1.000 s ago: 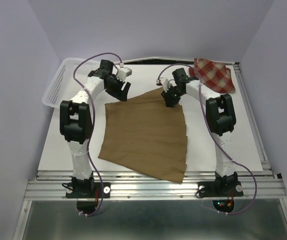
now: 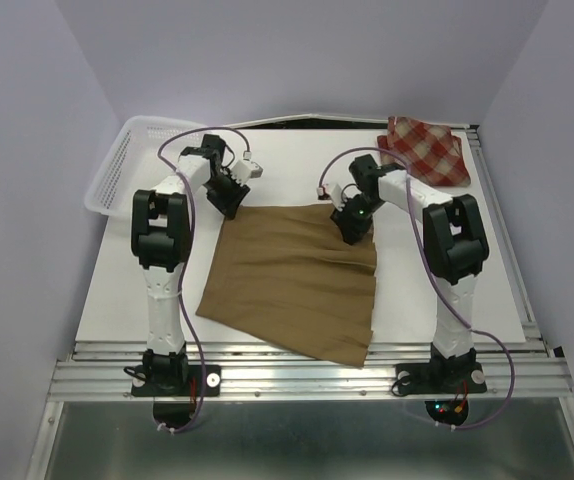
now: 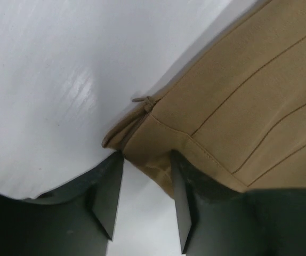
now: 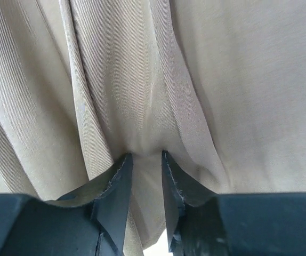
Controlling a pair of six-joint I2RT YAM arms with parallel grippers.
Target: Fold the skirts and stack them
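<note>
A brown skirt (image 2: 287, 290) lies spread on the white table. My left gripper (image 2: 229, 208) is at its back-left corner, where a zip pull shows; in the left wrist view its fingers (image 3: 102, 192) are part open over that corner. My right gripper (image 2: 352, 225) is low on the skirt's back-right part, where the cloth is bunched in folds. In the right wrist view its fingertips (image 4: 147, 157) are apart, pressed into the folds; whether cloth is held between them is unclear.
A folded red checked cloth (image 2: 425, 150) lies at the back right. An empty white basket (image 2: 102, 185) stands at the back left. Bare table shows either side of the skirt and along the back.
My left gripper has come down onto the back-left corner. The right one has moved toward the front from the back, and the skirt's raised back-right edge now lies lower, in folds.
</note>
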